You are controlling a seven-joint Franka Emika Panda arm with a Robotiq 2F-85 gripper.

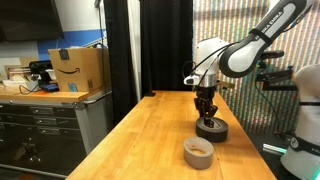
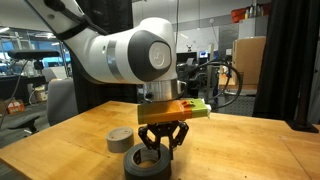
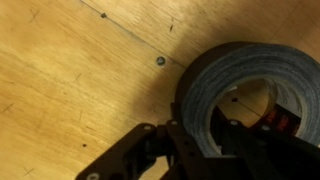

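A dark grey roll of tape lies flat on the wooden table; in exterior view 1 the same dark roll is at the right. My gripper is shut on the wall of this roll, one finger inside the hole and the other outside. Seen from the second exterior view, the gripper points down onto the dark roll. A smaller pale tape roll rests apart from it, close to the front; it also shows as the lighter roll in exterior view 2.
Much of the wooden table is bare to the left of the rolls. A black curtain hangs behind. Cardboard boxes stand on a separate bench off the table.
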